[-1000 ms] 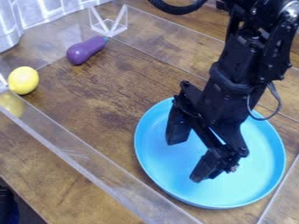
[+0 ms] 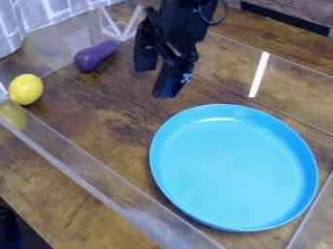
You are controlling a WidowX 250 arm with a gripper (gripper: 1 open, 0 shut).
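Note:
The black gripper (image 2: 166, 60) hangs over the wooden table at the upper middle, above and behind the blue plate (image 2: 232, 167), with its fingers apart and nothing seen between them. The plate is empty and lies at the lower right. To the gripper's left, a purple eggplant (image 2: 95, 55) lies on the table near the back. A yellow lemon (image 2: 25, 88) lies farther left, near the edge.
A clear plastic strip (image 2: 92, 172) runs diagonally along the lower left. A white wire object (image 2: 117, 23) stands at the back left. The wood (image 2: 111, 117) between lemon and plate is clear.
The gripper has moved up and left, from over the blue plate to the back of the table, leaving the plate uncovered. The eggplant and lemon have not moved.

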